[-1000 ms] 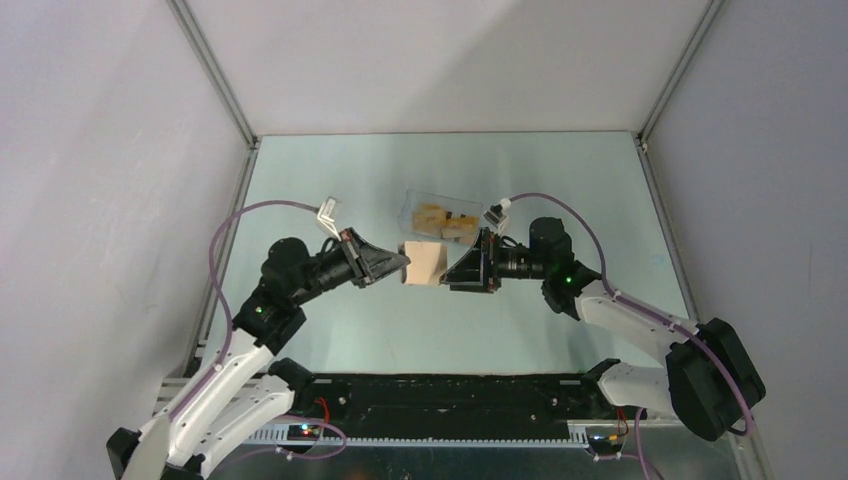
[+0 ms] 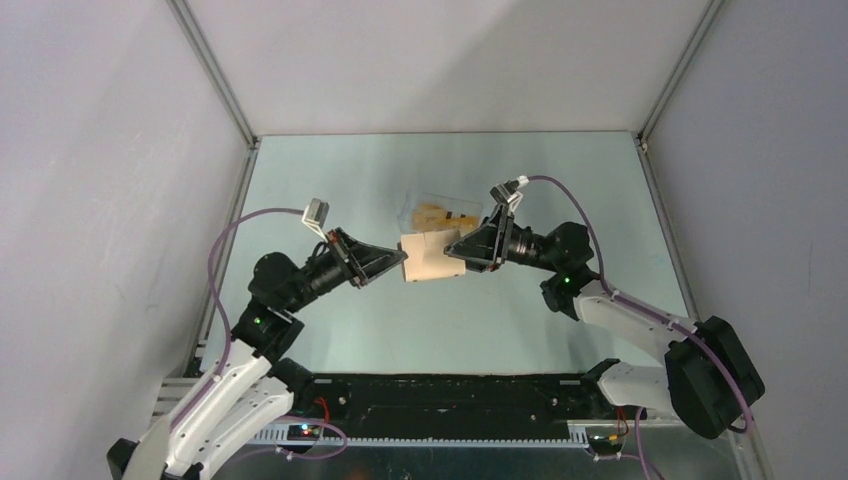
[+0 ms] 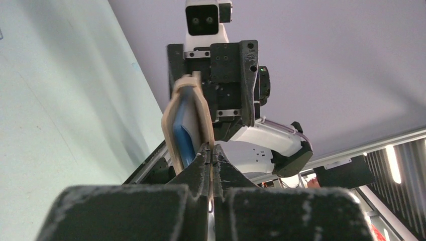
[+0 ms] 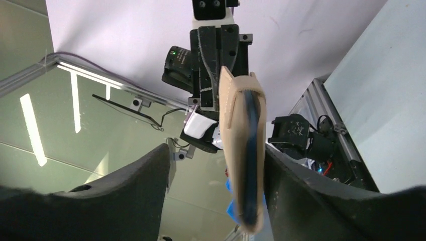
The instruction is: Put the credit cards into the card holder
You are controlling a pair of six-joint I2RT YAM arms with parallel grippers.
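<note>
A tan card holder point(image 2: 430, 258) is held up between my two grippers, with a blue card-like insert point(image 3: 183, 135) inside it. My left gripper is shut at the holder's left end, apparently on its thin edge. My right gripper is part open around the other end, its fingers on either side of the holder in the right wrist view. Whether the right fingers touch it is unclear.
A clear tray point(image 2: 420, 205) with tan and yellowish pieces lies on the table behind the holder, partly hidden. The table point(image 2: 320, 180) is otherwise bare, with walls at the back and sides.
My right gripper has moved slightly up and tilted in the top view, coming over the holder's right end. The holder has shifted a little, and the left arm has moved slightly.
</note>
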